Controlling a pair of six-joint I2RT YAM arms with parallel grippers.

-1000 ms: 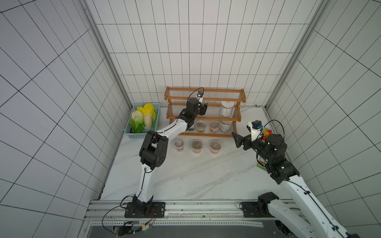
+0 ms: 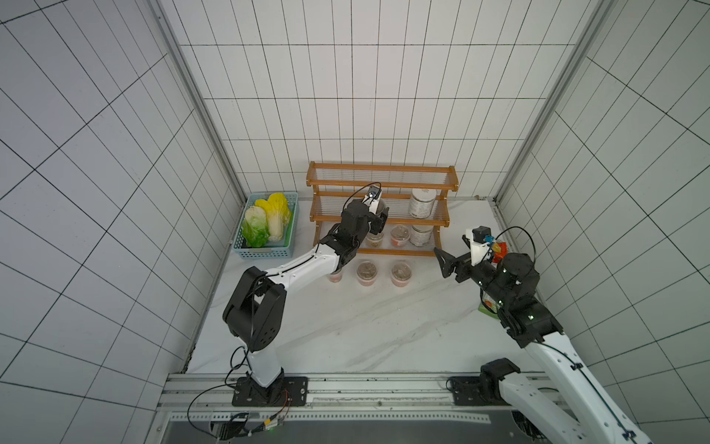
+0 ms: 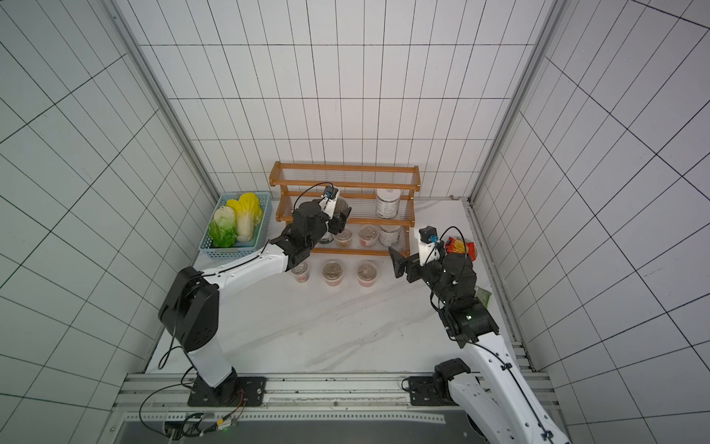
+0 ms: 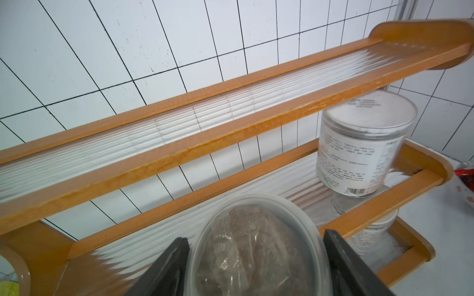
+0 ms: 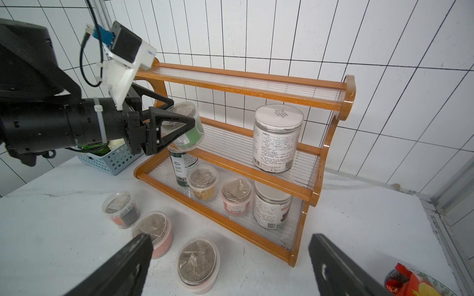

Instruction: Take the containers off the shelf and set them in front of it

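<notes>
A clear seed jar point(image 4: 254, 256) with a pale rim and a crinkled, brownish top fills the gap between the fingers of my left gripper, a finger against each side. Seen from the right wrist, this jar point(image 5: 190, 135) is tilted at the front edge of the middle tier of the wooden shelf point(image 5: 246, 170), with a bit of green low on its wall. Whether it still touches the edge cannot be told. My right gripper is open and empty, in front of the shelf's right end.
A large white can point(image 5: 277, 140) stands on the middle tier's right side. Several jars and cans fill the bottom tier, including a pink cup point(image 5: 236, 194). Three small cups point(image 2: 367, 273) stand on the table before the shelf. A vegetable basket point(image 2: 266, 251) is left; the front table is clear.
My left arm has drawn back toward the front, its elbow swinging left and its gripper lower in view. The right arm has shifted only slightly.
</notes>
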